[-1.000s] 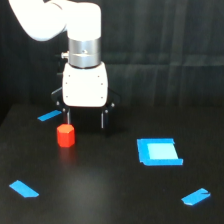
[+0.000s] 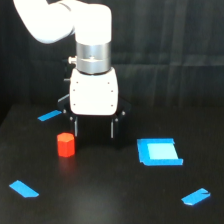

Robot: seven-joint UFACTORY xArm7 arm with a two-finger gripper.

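My gripper [image 2: 94,125] hangs over the dark table in the camera view, its two fingers apart with nothing seen between them. A red block [image 2: 66,145] stands on the table to the left of the gripper and a little nearer the camera. To the right lies a light square outlined in blue tape [image 2: 160,152], with nothing on it.
Short blue tape strips lie at the front left [image 2: 24,189], front right [image 2: 196,197] and back left [image 2: 49,114]. The rest of the black table [image 2: 115,190] is clear, with a dark curtain [image 2: 170,50] behind it.
The arm and gripper have moved slightly to the right and down in the view. The red block has moved slightly nearer the camera.
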